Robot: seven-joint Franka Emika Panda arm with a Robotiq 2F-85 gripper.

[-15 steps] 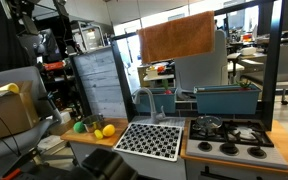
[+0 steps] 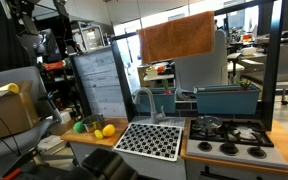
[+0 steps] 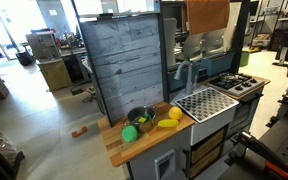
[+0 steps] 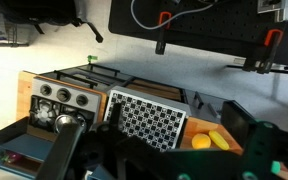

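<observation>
High over the toy kitchen, my gripper stands open, its two dark fingers (image 4: 112, 118) wide apart at the bottom of the wrist view. Nothing shows between them but the white drying grid (image 4: 149, 121), the wooden counter and the yellow fruit far below. On the wooden counter (image 3: 152, 149) left of the grid lie an orange-yellow round fruit (image 3: 175, 112) and a long yellow piece (image 3: 168, 123). Near them are a shiny metal pot (image 3: 142, 115) with small coloured pieces in it and a green round thing (image 3: 130, 133). A metal pot (image 2: 210, 123) sits on the stove (image 2: 234, 145) at the right.
A curved faucet (image 2: 148, 98) rises behind the grid. An orange towel (image 2: 177, 38) hangs from the top rail. Teal bins (image 2: 227, 101) stand on the shelf at the back, and a grey panel (image 3: 129, 72) borders the counter's left part.
</observation>
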